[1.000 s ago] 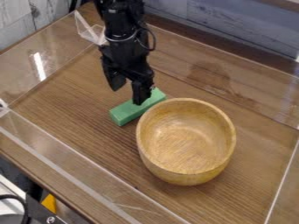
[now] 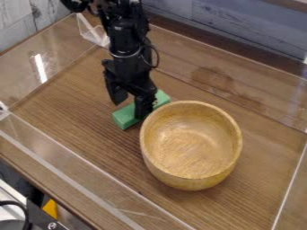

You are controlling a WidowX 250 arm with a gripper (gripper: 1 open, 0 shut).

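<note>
My black gripper [image 2: 129, 97] hangs from the top centre, its fingers down at a green rectangular block [image 2: 127, 117] lying on the wooden table. The fingers overlap the block's upper part; whether they touch it or how far apart they are is hard to tell. A large tan wooden bowl [image 2: 189, 163] sits just right of the block, close to it.
The wooden tabletop [image 2: 60, 126] is clear to the left and at the back right. Pale walls edge it at top left and top right. Cables lie at the bottom-left corner.
The gripper has moved down and slightly left onto the green block. The block and bowl look unmoved.
</note>
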